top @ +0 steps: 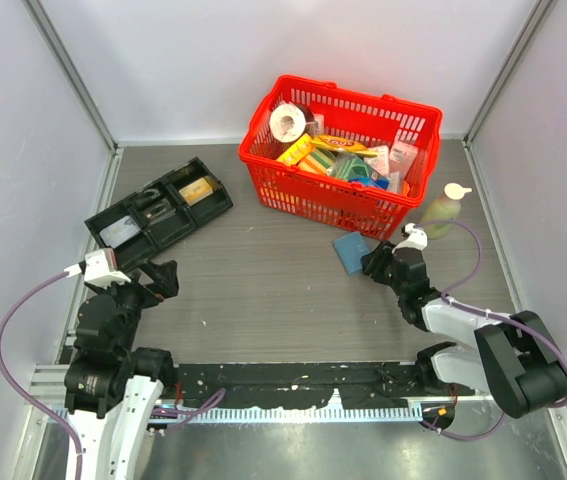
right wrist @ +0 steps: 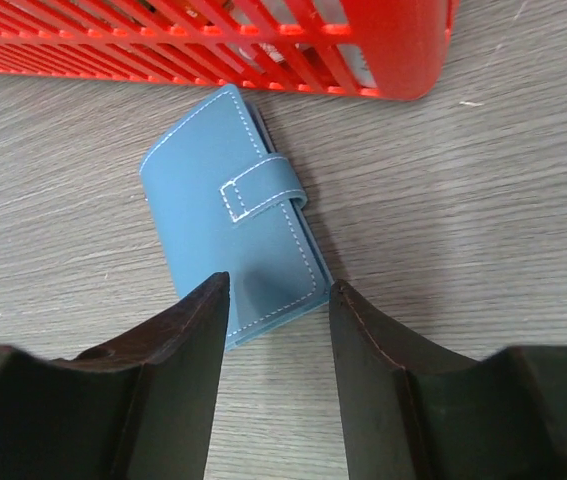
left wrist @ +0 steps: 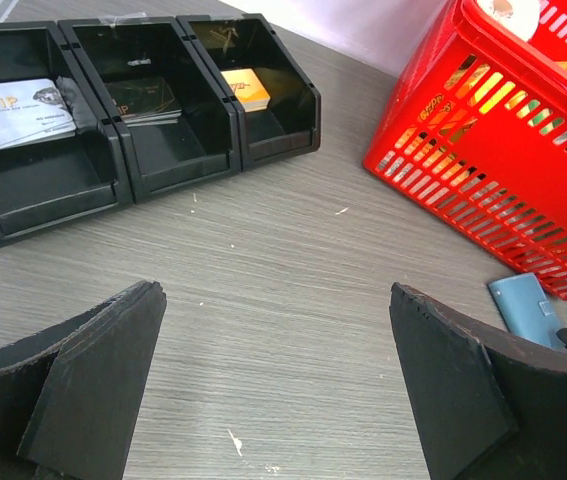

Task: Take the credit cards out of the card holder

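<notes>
A light blue card holder (top: 352,253) with a stitched strap and flap lies on the table below the red basket; the right wrist view shows it closed. My right gripper is part open at the holder's near right corner, fingertips low by its edge. My left gripper stands open at the left side of the table, nothing between its fingers, well away from the holder.
A red basket (top: 283,185) full of goods stands at the back, close above the holder. A black three-compartment tray (top: 178,225) holding cards sits at back left. A pump bottle (top: 441,212) stands at right. The middle table is clear.
</notes>
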